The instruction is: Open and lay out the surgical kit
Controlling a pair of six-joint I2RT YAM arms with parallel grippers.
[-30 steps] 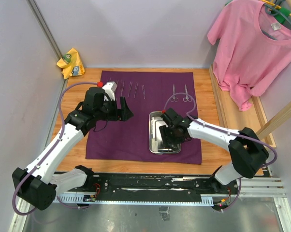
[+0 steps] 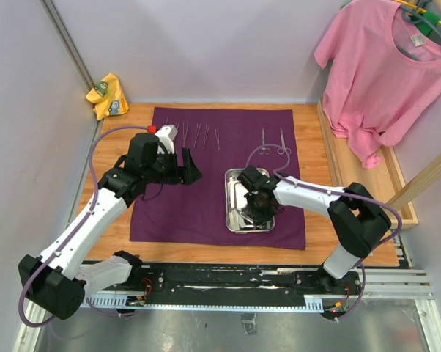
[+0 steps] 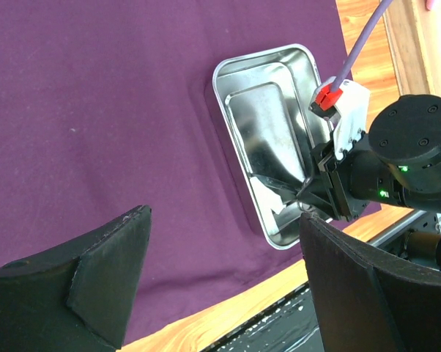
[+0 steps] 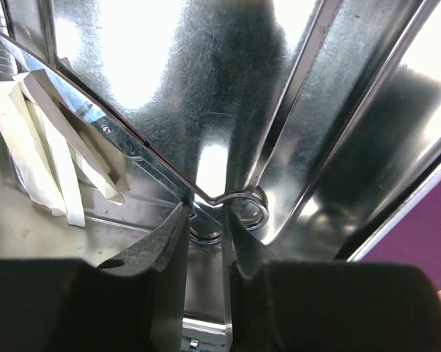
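Observation:
My right gripper is down inside the metal tray (image 2: 234, 227), its fingertips close together at the ringed handles of scissors (image 4: 107, 128); whether they grip is unclear. White paper packets (image 4: 52, 147) lie beside the scissors. My left gripper (image 2: 187, 167) hangs open and empty over the purple cloth (image 2: 176, 220), left of the tray, which is also seen in the left wrist view (image 3: 261, 125). A row of tweezer-like instruments (image 2: 206, 136) and two scissors (image 2: 283, 147) lie along the cloth's back part.
A pink shirt (image 2: 382, 81) hangs at the back right by a wooden frame (image 2: 389, 183). A yellow bag (image 2: 107, 95) lies at the back left. The cloth's middle left of the tray is clear.
My right arm and gripper have shifted slightly within the tray, the elbow drawing inward and toward the back. The left arm has stayed still.

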